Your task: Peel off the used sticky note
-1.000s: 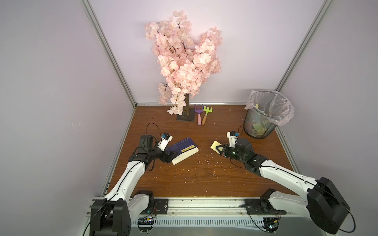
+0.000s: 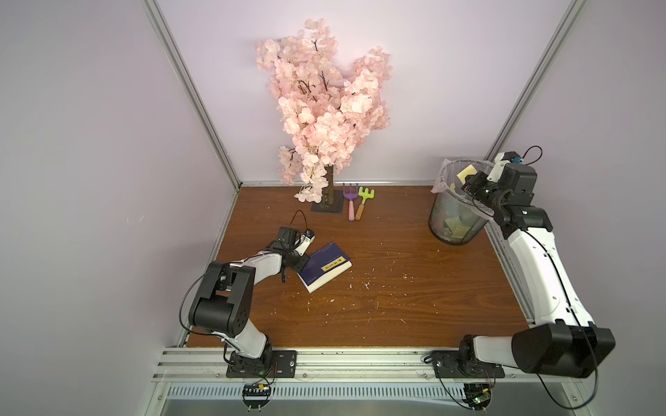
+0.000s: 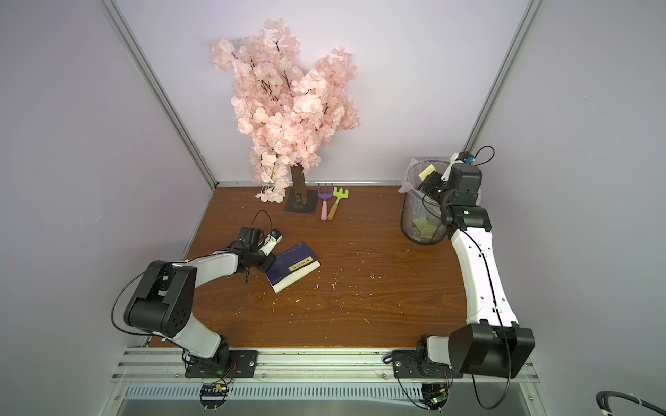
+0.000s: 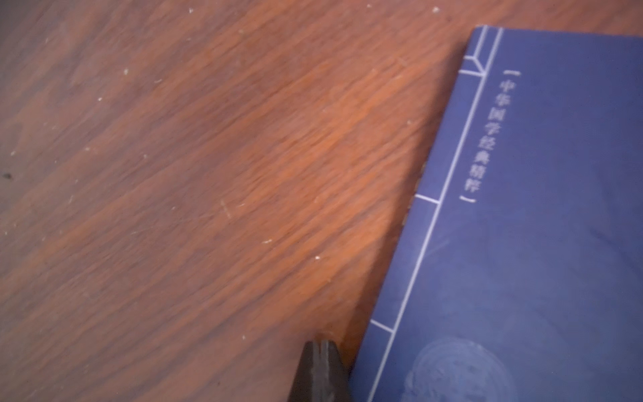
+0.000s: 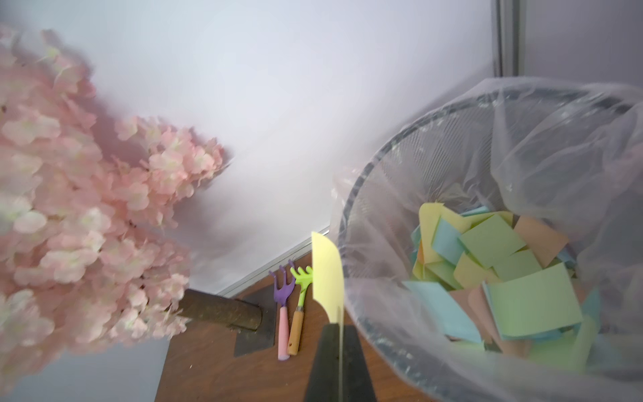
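Note:
A yellow sticky note (image 5: 327, 274) is pinched in my right gripper, which is shut on it above the left rim of the lined bin (image 2: 454, 215); many loose notes lie inside the bin. The dark blue book (image 4: 536, 201) lies on the table with no note visible on its cover. My left gripper is shut beside the book's left edge, with nothing seen between its fingertips.
A pink blossom tree (image 2: 326, 104) stands at the back, beside a purple fork (image 2: 351, 197) and a green rake (image 2: 365, 197). The middle and front of the wooden table (image 2: 402, 298) are clear apart from small scraps.
My right gripper has risen and moved back and right, carrying the yellow note to the bin. My left gripper has shifted and now sits at the book's left edge.

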